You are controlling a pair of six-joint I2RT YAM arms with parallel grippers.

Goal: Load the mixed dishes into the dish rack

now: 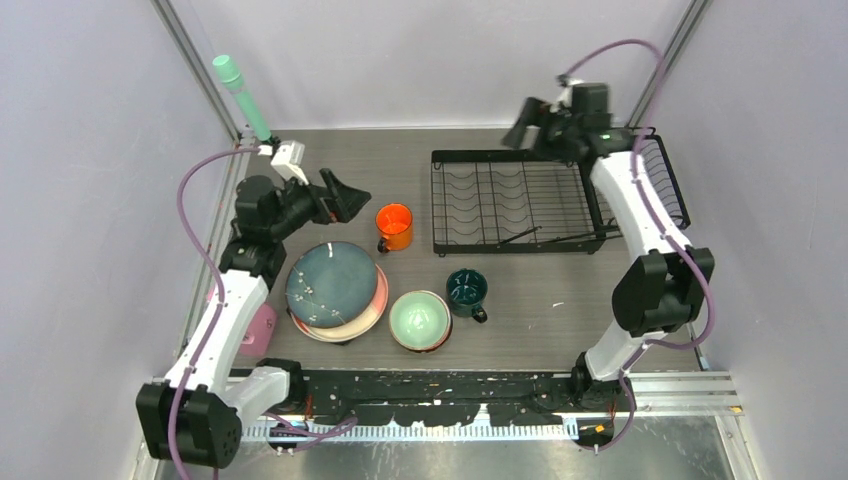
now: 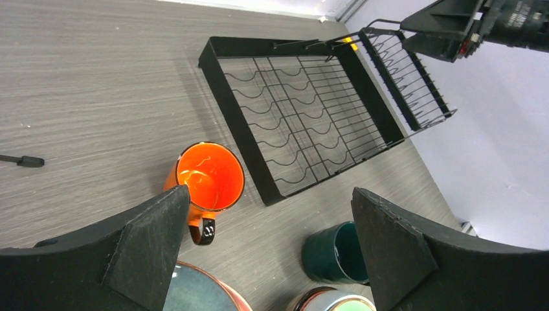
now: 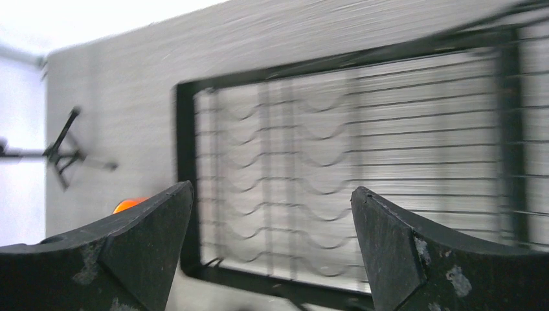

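Observation:
My left gripper (image 1: pixel 336 200) hangs open at the left, beside the orange mug (image 1: pixel 395 222), above the left side of the table. My right gripper (image 1: pixel 530 120), blurred, is over the back of the black dish rack (image 1: pixel 440 203); its fingers stand apart in the right wrist view, holding nothing. A stack of plates (image 1: pixel 332 280) topped by a blue-grey one lies front left. Bowls (image 1: pixel 419 320) are stacked at the front centre, a green one on top, with a dark teal mug (image 1: pixel 466 288) to their right.
A pink object (image 1: pixel 256 330) sits at the left edge, partly behind the left arm. Bare table (image 1: pixel 570 320) is free at the front right. Walls enclose the workspace at the back and sides.

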